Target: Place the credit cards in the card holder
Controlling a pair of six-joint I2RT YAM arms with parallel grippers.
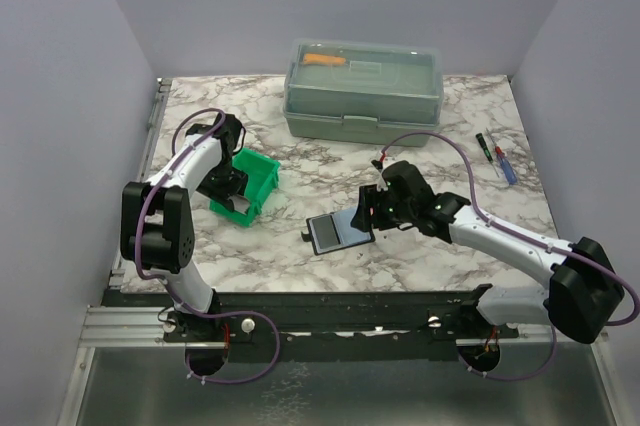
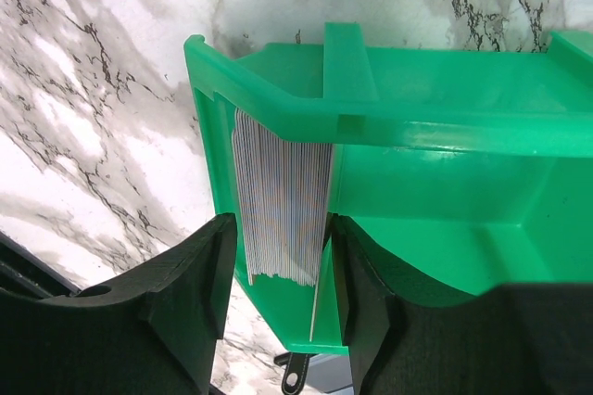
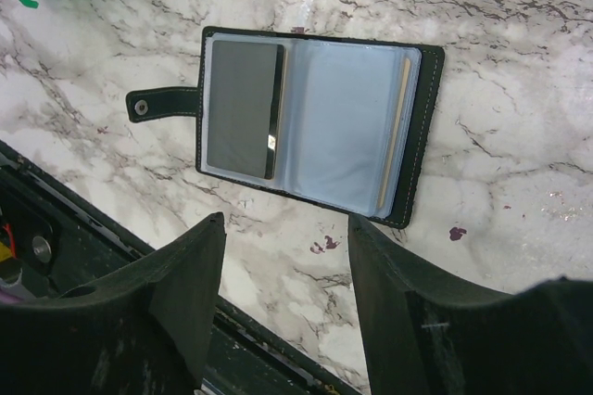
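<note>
A green box [image 1: 258,178] sits at the left of the table, with my left gripper [image 1: 230,191] over it. In the left wrist view, a stack of cards [image 2: 278,200] stands in a compartment of the box [image 2: 435,182]; my left gripper is part open around its lower end, one card's edge near the right finger. The open card holder [image 3: 312,126] lies flat at the table's middle, a dark panel on its left half, a clear sleeve on its right. My right gripper hangs open near it, nothing between its fingers.
A large lidded translucent bin [image 1: 362,96] stands at the back. A few pens [image 1: 505,166] lie at the right. The marble table is clear between the green box and the bin and along the front left.
</note>
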